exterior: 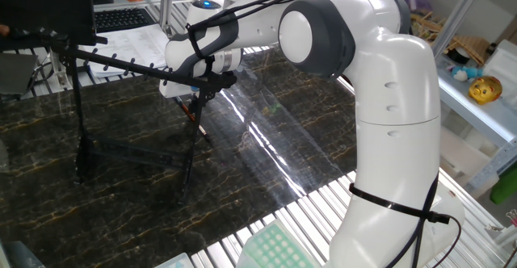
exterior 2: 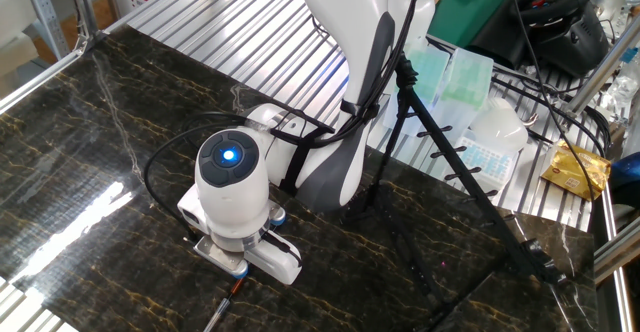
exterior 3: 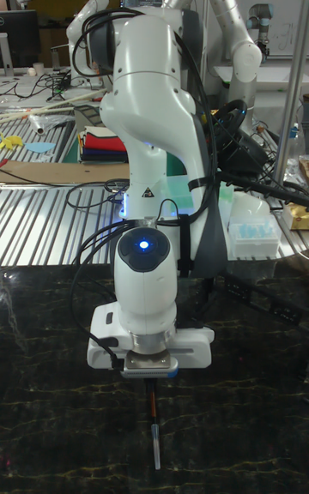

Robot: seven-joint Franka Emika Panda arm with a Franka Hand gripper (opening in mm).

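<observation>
A slim, pen-like tool point(exterior 3: 154, 421) with a dark reddish upper part and a pale, clear-looking lower end shows below my gripper point(exterior 3: 151, 375). Its top disappears behind the hand. In exterior view 2 the same tool point(exterior 2: 228, 300) juts out from under the gripper point(exterior 2: 258, 244) toward the bottom edge, and blue parts show at the hand's underside. From exterior view 1, the tool point(exterior: 199, 124) slants down beside a black frame leg, with the gripper mostly covered. The fingertips are hidden, so whether they grip the tool or stand apart from it cannot be told.
The dark marbled tabletop point(exterior 3: 55, 402) is mostly bare around the hand. A black folding stand point(exterior: 133, 70) rises close to the arm. Pale green and clear boxes point(exterior 2: 465, 77), a white rack point(exterior 2: 485, 162) and a gold packet point(exterior 2: 575, 169) sit along one side.
</observation>
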